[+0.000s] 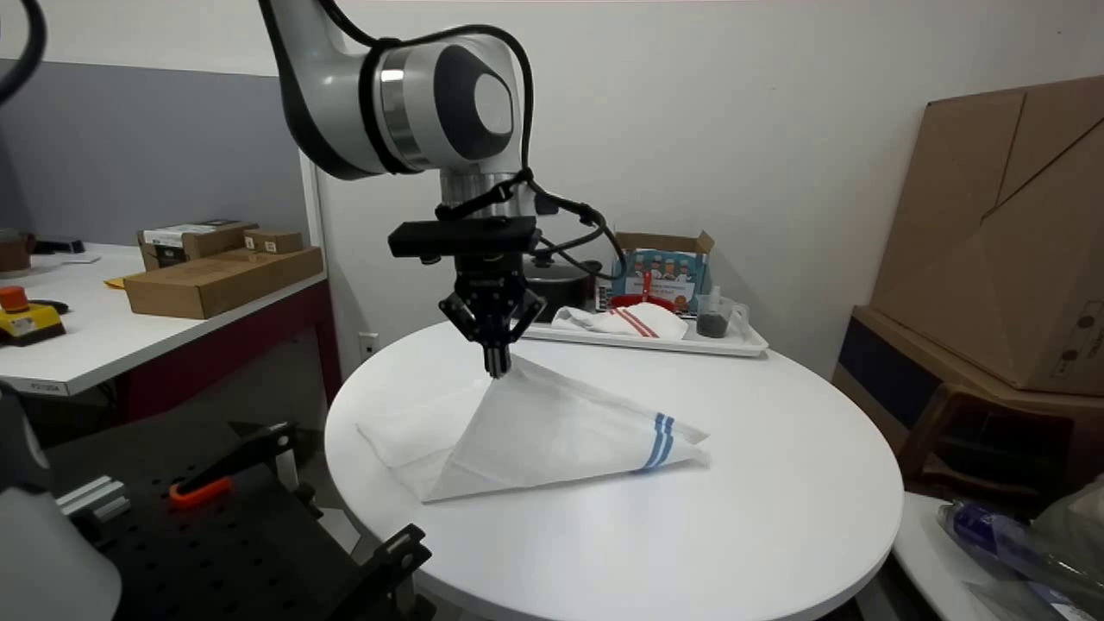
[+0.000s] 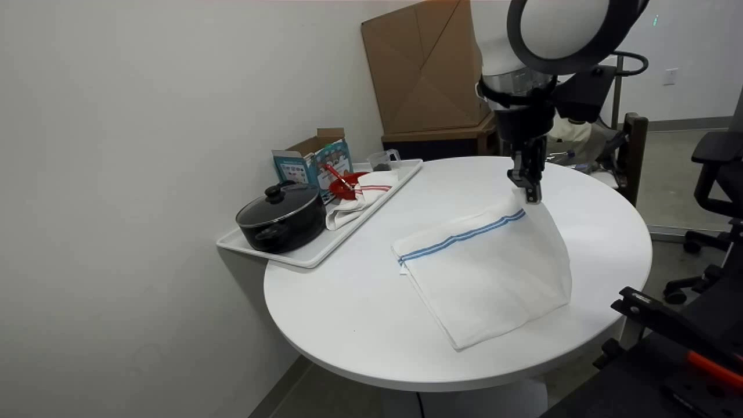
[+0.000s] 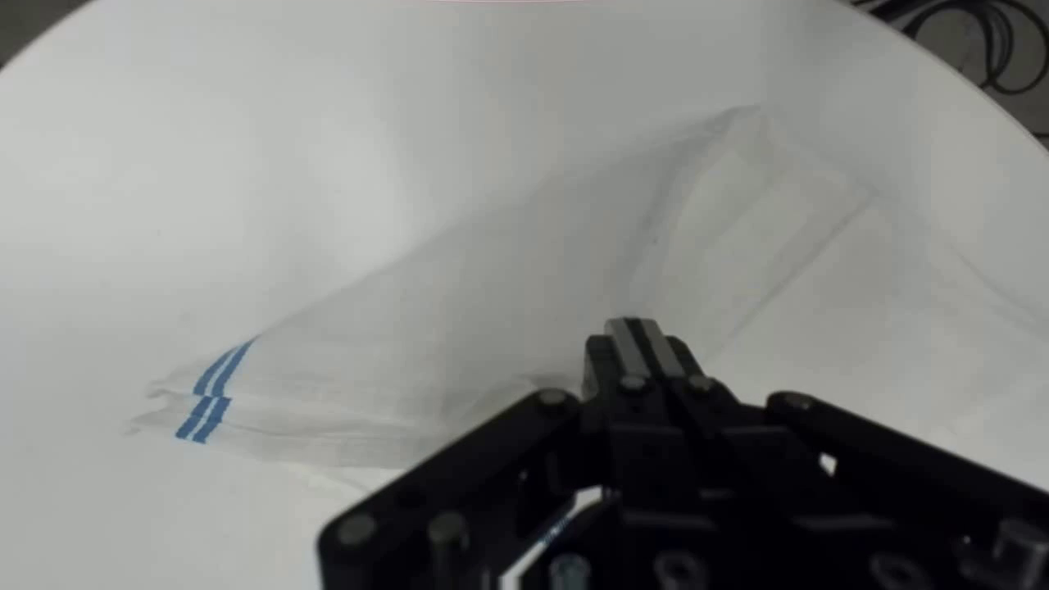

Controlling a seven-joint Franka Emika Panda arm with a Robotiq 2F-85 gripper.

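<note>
A white towel (image 1: 564,429) with blue stripes lies on the round white table (image 1: 766,486). My gripper (image 1: 498,364) is shut on it, and the cloth rises in a tented fold to the fingertips. In exterior view 2 the towel (image 2: 494,278) slopes up to the gripper (image 2: 533,196), while its near part rests flat. From the wrist, the closed fingers (image 3: 626,346) stand over the towel (image 3: 472,305), whose striped end points left. The pinched bit itself is hidden between the fingers.
Along the wall stands a white tray (image 2: 317,252) with a black pot (image 2: 282,223), a red-striped cloth (image 2: 365,193), a red bowl and a box. Bare table surrounds the towel on its right side in exterior view 1. Large cardboard boxes (image 1: 999,228) stand beyond the table.
</note>
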